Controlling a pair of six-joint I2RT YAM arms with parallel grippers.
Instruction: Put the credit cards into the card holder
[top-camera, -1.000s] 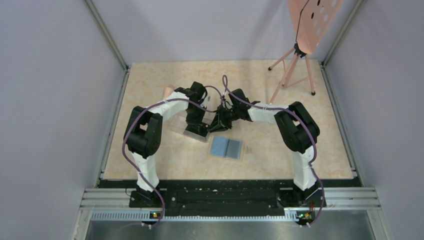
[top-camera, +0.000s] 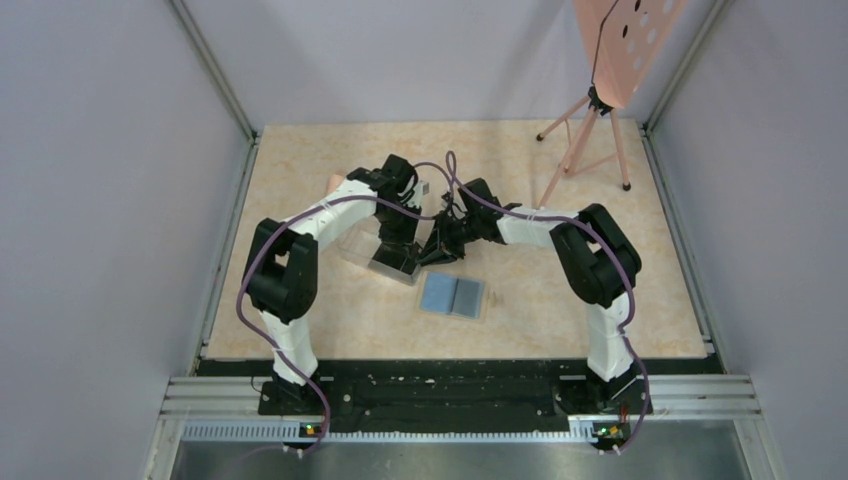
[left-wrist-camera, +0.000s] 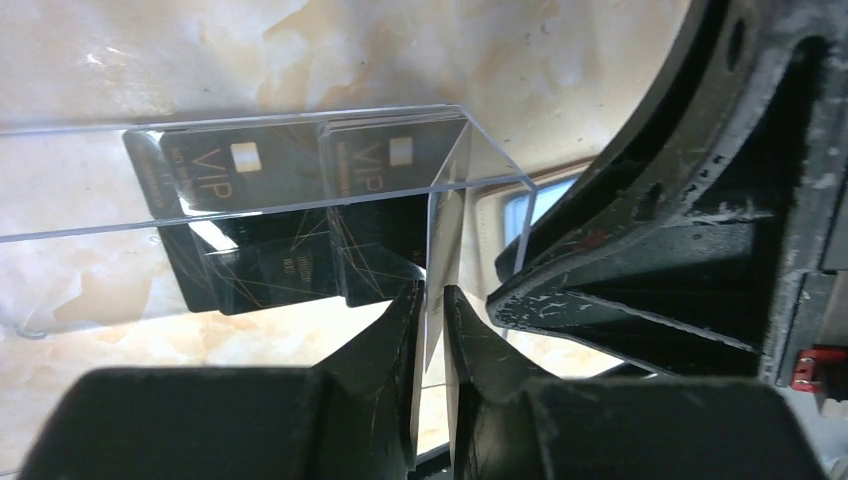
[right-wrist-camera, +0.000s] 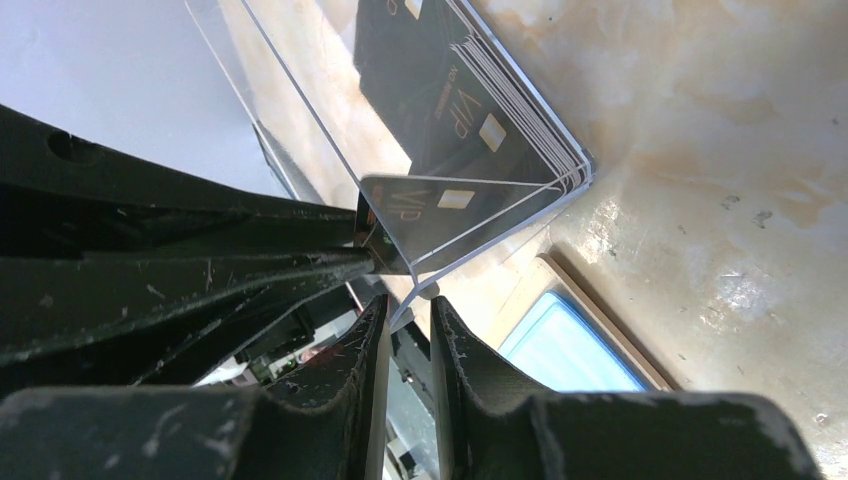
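Dark VIP credit cards lie in two overlapping groups inside a clear box (top-camera: 400, 277); the right wrist view shows several stacked cards (right-wrist-camera: 470, 110) near the box's end. Over that end, my left gripper has its fingertips slightly apart, and no card shows clearly between them. My right gripper sits at the box's end wall, fingers part open, with the wall's edge near its fingertips; whether it touches cannot be told. In front of the box, the card holder (top-camera: 452, 297) lies spread flat, its inside blue and grey. Reflections in the clear walls blur details.
A pinkish object (top-camera: 335, 184) rests behind the left arm. At the back right stands a pink tripod (top-camera: 575, 150). Bare table (top-camera: 560, 310) stretches right of the holder, and the front left is clear too.
My left gripper has shifted slightly backward and to the right over the box, its elbow a little to the left. The right arm, the box and the card holder look unmoved.
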